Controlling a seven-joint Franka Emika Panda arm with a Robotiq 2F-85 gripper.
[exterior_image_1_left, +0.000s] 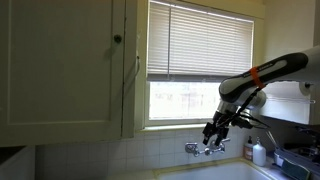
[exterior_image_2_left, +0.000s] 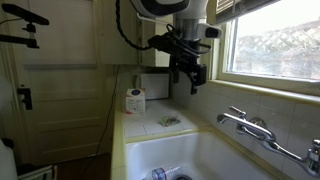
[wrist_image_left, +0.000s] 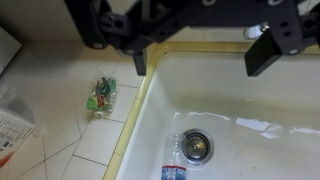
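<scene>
My gripper is open above the white sink (wrist_image_left: 240, 92), its two fingers wide apart and nothing between them. In exterior view 2 the gripper (exterior_image_2_left: 187, 78) hangs pointing down, well above the sink and counter. A clear bottle with a red and blue label (wrist_image_left: 174, 160) lies in the basin beside the drain (wrist_image_left: 197, 147), partly cut off by the frame's lower edge. On the tiled counter left of the sink rests a clear bag with green and coloured contents (wrist_image_left: 101, 95), apart from the fingers.
A white box (exterior_image_2_left: 135, 100) stands farther back on the counter. The wall faucet (exterior_image_2_left: 250, 126) juts out over the sink's right side. Several bottles, one white (exterior_image_1_left: 259, 155), stand near the sink's far right corner. Tile around the bag is bare.
</scene>
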